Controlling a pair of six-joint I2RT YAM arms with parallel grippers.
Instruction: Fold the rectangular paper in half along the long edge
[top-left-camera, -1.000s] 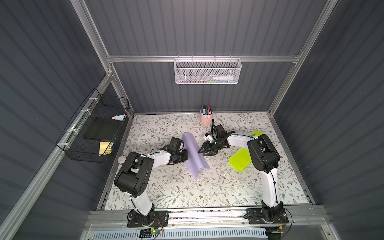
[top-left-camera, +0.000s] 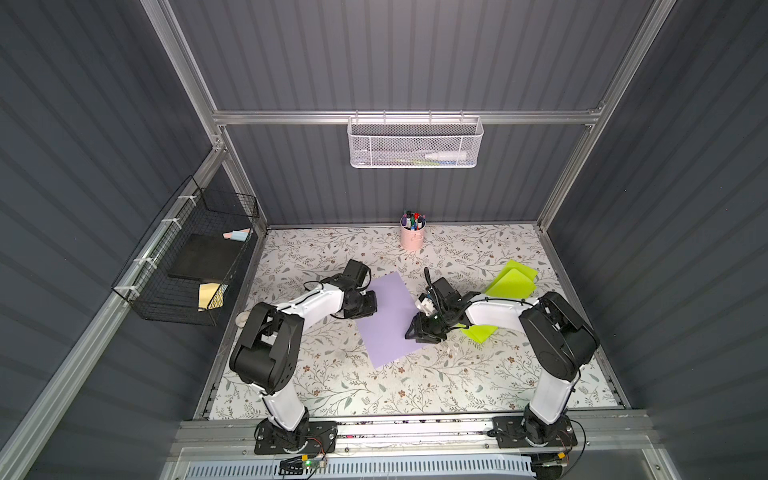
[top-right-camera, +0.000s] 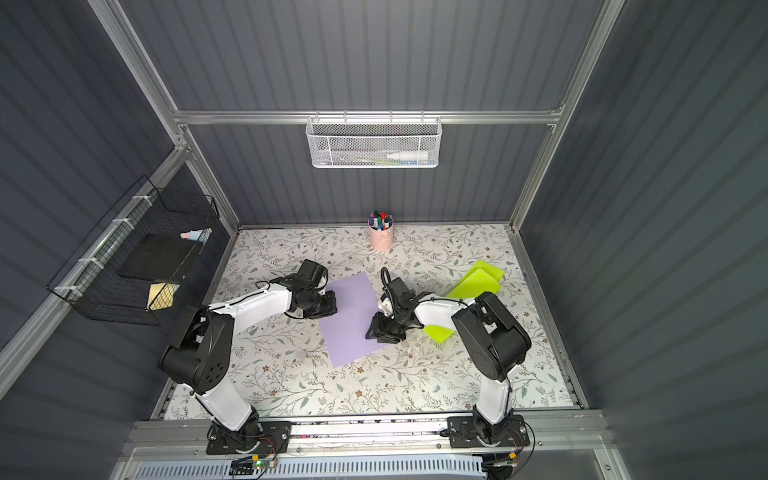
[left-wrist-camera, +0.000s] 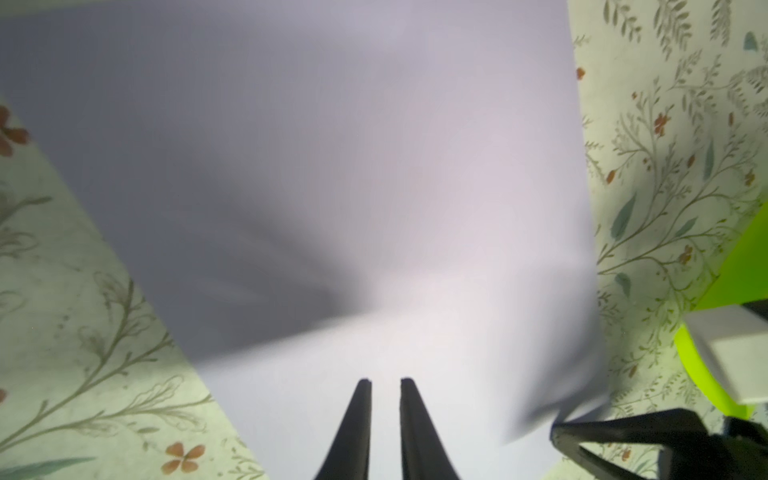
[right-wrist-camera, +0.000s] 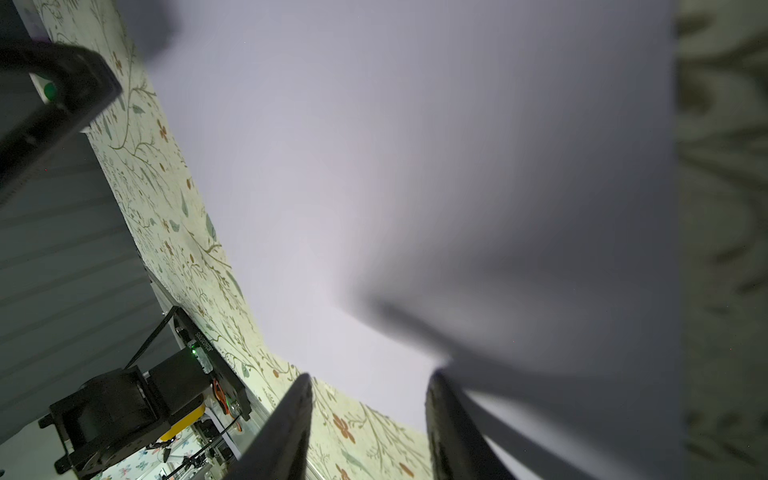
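Note:
The lilac paper (top-left-camera: 384, 312) lies open and flat on the floral table, tilted slightly. My left gripper is shut over the paper's left part, with nothing visible between its fingers. My right gripper stands open low over the paper's lower right corner area, its fingertips casting a shadow on the sheet; whether they touch it cannot be told. In both top views the two grippers are on opposite sides of the paper.
Yellow-green sheets (top-left-camera: 510, 280) lie to the right under the right arm. A pink pen cup (top-left-camera: 412, 237) stands at the back. A black wire basket (top-left-camera: 172, 296) hangs on the left wall. The front table is clear.
The paper, curled over a second ago, now lies flat and has shifted toward the front left. My right gripper moved down toward the front; my left gripper rose slightly toward the back.

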